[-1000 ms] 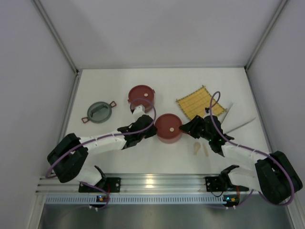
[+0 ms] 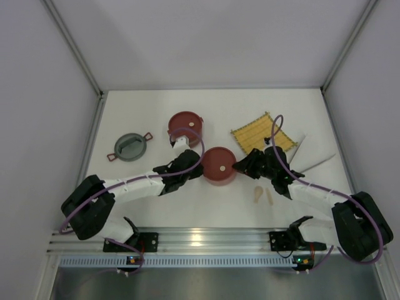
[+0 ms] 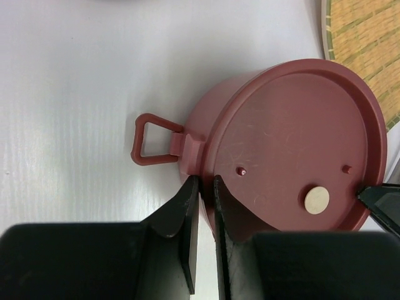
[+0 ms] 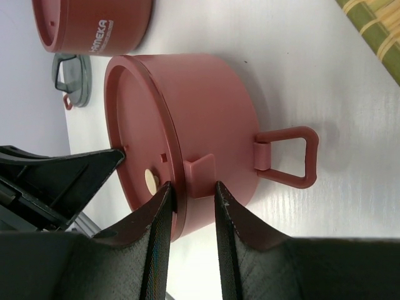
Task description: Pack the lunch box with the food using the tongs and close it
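A round red lunch box (image 2: 219, 164) with a pale button on its lid sits in the middle of the table, between both grippers. In the left wrist view, my left gripper is closed about the rim beside a side handle (image 3: 153, 139), one finger on either side. Opposite, my right gripper straddles the rim and a small side tab (image 4: 201, 176) near the other handle (image 4: 303, 156), its fingers wider apart. Whether the box is clear of the table cannot be told.
Another red round container (image 2: 185, 127) stands behind the left gripper. A grey lid with red handles (image 2: 130, 147) lies at the left. A woven bamboo mat (image 2: 261, 133) is at back right, and a wooden spoon (image 2: 258, 194) in front of the right arm.
The lunch box has shifted slightly left and back, both grippers moving along with it. Everything else on the table is where it was.
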